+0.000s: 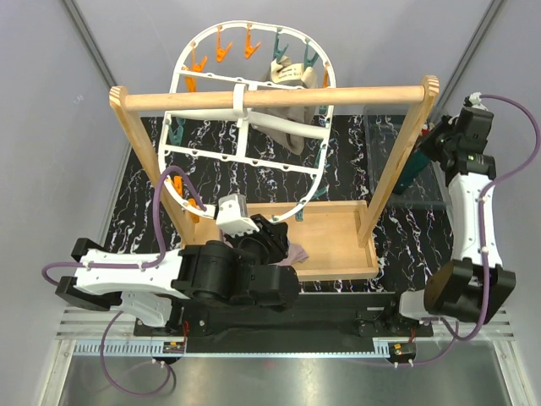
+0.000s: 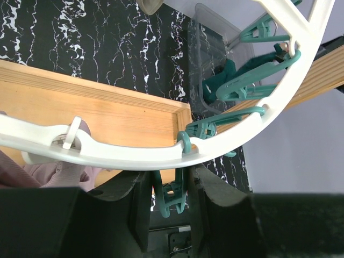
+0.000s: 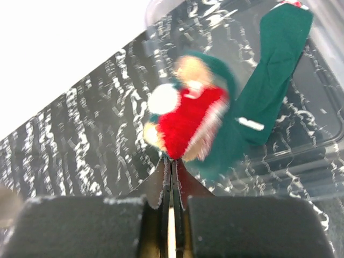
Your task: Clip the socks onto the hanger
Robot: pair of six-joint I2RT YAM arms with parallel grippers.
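Note:
The white oval hanger (image 1: 243, 156) hangs from the wooden stand, orange and green clips around its rim. A grey-beige sock (image 1: 292, 114) hangs at its far right, under green clips. At the near rim my left gripper is shut on a green clip (image 2: 167, 207), seen in the left wrist view. Over at the bin, my right gripper is shut, with a green sock bearing a red-and-white figure (image 3: 188, 115) at its fingertips; the cloth looks pinched there and is blurred. Another green sock (image 3: 274, 75) lies behind it in the bin.
The clear plastic bin (image 1: 372, 161) stands right of the stand's wooden post (image 1: 396, 165). A pinkish cloth (image 2: 64, 174) lies on the stand's wooden base (image 1: 334, 237). Dark marbled table between base and bin is bare.

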